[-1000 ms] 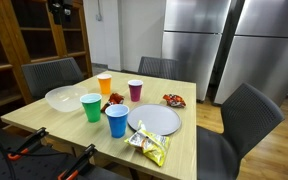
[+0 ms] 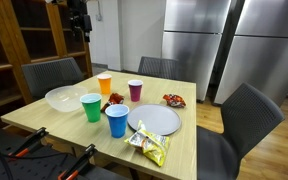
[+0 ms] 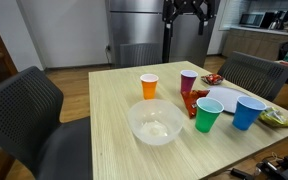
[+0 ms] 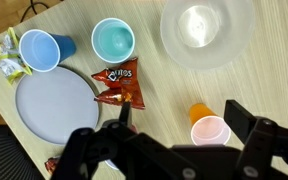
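High above the table my gripper [image 2: 87,38] stands open, with nothing held; the wrist view looks straight down past its spread fingers [image 4: 81,145]. On the table are a green cup [image 2: 91,106], a blue cup [image 2: 117,121], an orange cup [image 2: 104,82] and a purple cup [image 2: 135,91], all upright. A clear bowl [image 3: 156,124] sits near the green cup. Between the cups lies a red crumpled packet [image 4: 124,82]. A grey plate [image 2: 155,117] rests beside the blue cup. The purple cup is mostly hidden behind the gripper in the wrist view.
A yellow packet [image 2: 149,145] lies at the table's near edge, and a second red packet [image 2: 174,100] beyond the plate. Black chairs [image 2: 249,125] stand around the table. Bare tabletop [image 3: 104,110] shows to the left of the bowl in exterior view 2.
The arm has moved to the right and somewhat lower in exterior view 1, still far above the table. The objects on the table have not moved.
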